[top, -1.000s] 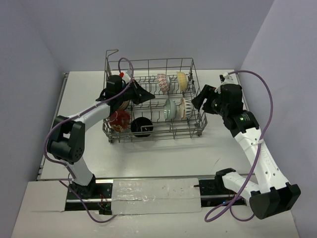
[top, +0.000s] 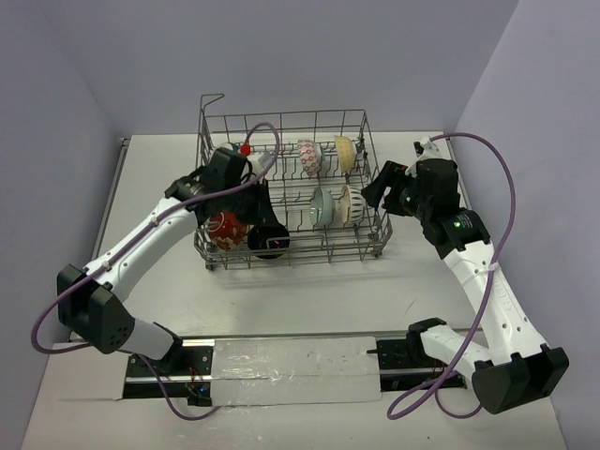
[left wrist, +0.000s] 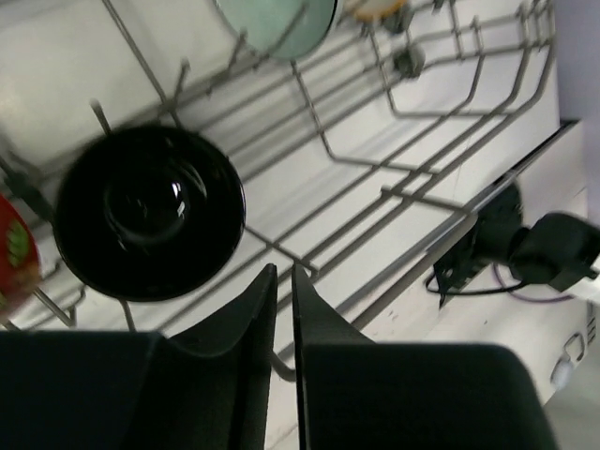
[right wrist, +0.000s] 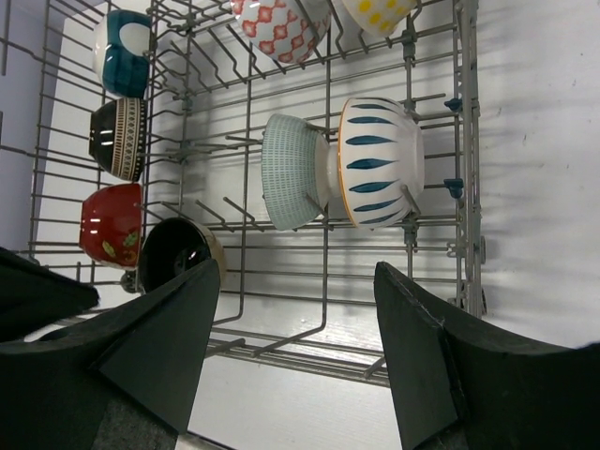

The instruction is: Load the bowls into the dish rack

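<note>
The wire dish rack [top: 281, 258] holds several bowls. At its front left stand a red bowl [top: 225, 231] and a black bowl [top: 268, 246]. A pale green bowl [right wrist: 289, 172] and a white bowl with blue leaf marks [right wrist: 382, 165] lean near the middle. Behind them are a red-and-white bowl [right wrist: 281, 28] and a yellow-dotted one [right wrist: 379, 13]. Beside the black bowl, my left gripper has a narrow gap between its fingers and nothing in it. My right gripper stands open and empty at the rack's right side.
Along the rack's left side, a black patterned bowl [right wrist: 118, 139] and a teal-and-white bowl [right wrist: 122, 54] appear in the right wrist view. The white table [top: 309, 305] in front of the rack is bare. Walls rise on both sides.
The left gripper has swung from the rack's back left toward the front, down beside the black bowl. My right arm and the bowls look unmoved.
</note>
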